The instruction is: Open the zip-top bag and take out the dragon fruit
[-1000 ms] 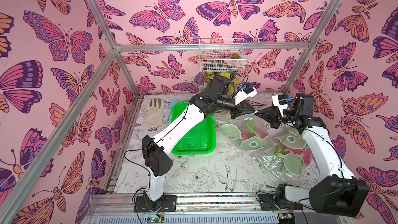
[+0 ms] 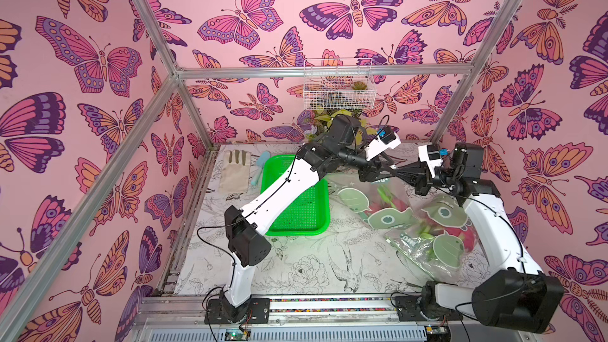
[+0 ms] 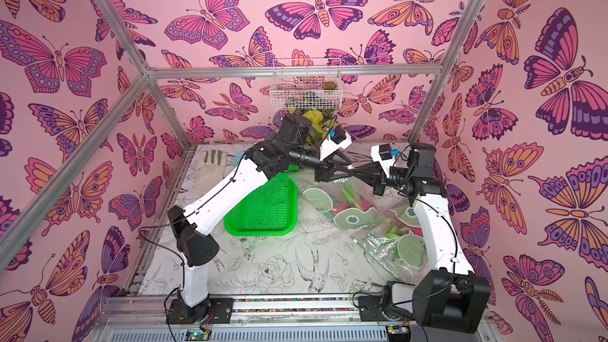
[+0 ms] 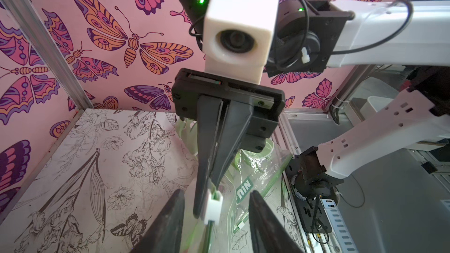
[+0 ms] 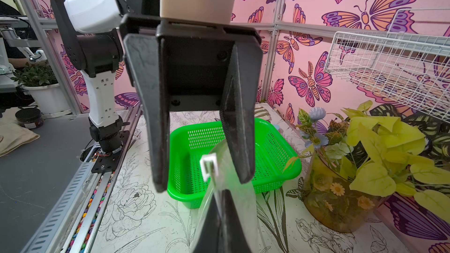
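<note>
Two clear zip top bags with green prints lie at the right of the table. The back bag (image 2: 386, 216) has its top edge raised, with pink and green dragon fruit (image 3: 354, 201) showing through the film. My right gripper is shut on this bag's thin top edge. A small white zip slider (image 5: 208, 163) sits just beyond its fingertips. My left gripper is open, its fingers (image 5: 241, 131) on either side of the slider and film, with a gap to each. The front bag (image 2: 437, 250) lies flat, partly under the right arm.
An empty green basket (image 2: 324, 224) stands left of the bags. To the left of it are a glove (image 2: 234, 174) and a light blue tool (image 2: 258, 167). A potted plant (image 5: 337, 192) stands at the back wall under a wire rack (image 5: 389, 56). The front middle table is clear.
The left gripper came slightly to the right. The right arm and bags have barely moved.
</note>
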